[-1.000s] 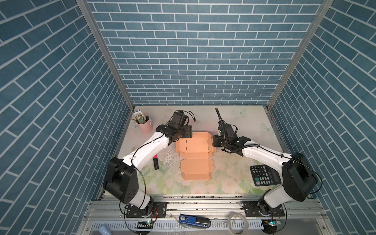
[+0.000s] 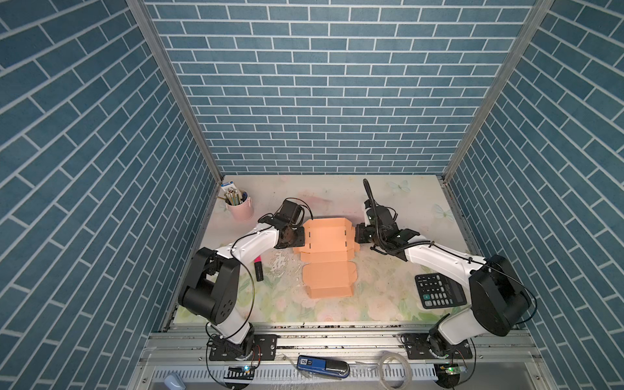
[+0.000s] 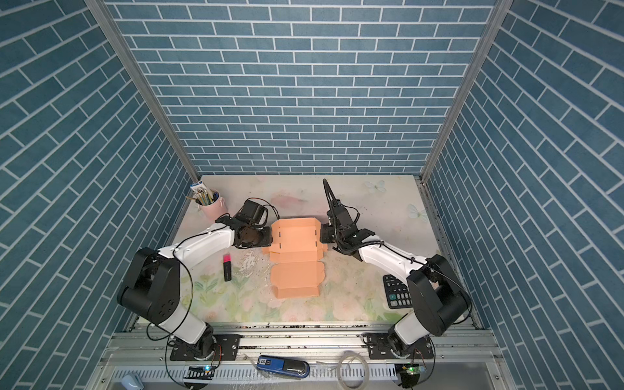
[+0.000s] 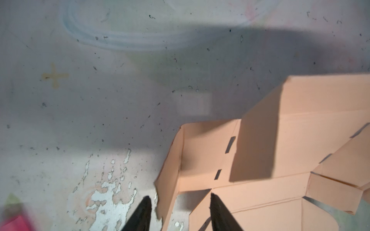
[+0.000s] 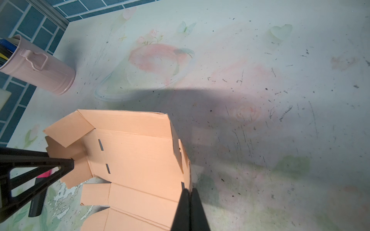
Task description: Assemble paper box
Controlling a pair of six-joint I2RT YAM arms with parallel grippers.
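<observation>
An orange paper box (image 2: pixel 328 238) lies partly folded at the table's centre. Its back wall (image 5: pixel 131 154) stands up with flaps folded inward at its ends, and its lid panel (image 2: pixel 329 276) lies flat toward the front. In the left wrist view, the left side panel (image 4: pixel 206 157) reaches down with its upright flap (image 4: pixel 169 184) between the parted fingers of my left gripper, which is open. On the far side my right gripper is shut on the thin right side panel (image 5: pixel 185 165), whose edge runs into the fingertips.
A pink cup of pens (image 2: pixel 240 206) stands at the back left. A black and pink marker (image 2: pixel 258 268) lies left of the box, a calculator (image 2: pixel 440 290) to the right. Behind the box the table is bare.
My left gripper came from over the box's back left corner to the left side. The right gripper and the box shifted slightly right.
</observation>
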